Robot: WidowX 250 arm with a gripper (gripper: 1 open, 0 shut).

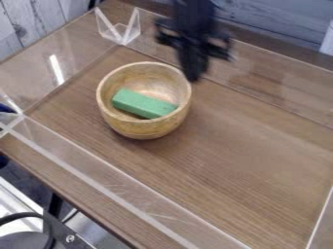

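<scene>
A light wooden bowl (169,89) stands on the brown wooden surface (235,175), holding a green block (143,105) lying tilted inside. Behind and to the right of the bowl, the dark gripper (196,53) hangs blurred at the top of the view. Its fingers are too smeared to show whether they are open or shut, or whether anything is between them.
A clear plastic piece stands at the back left. A black cable lies at the lower left edge. Transparent strips run along the left side. The wooden surface right of and in front of the bowl is clear.
</scene>
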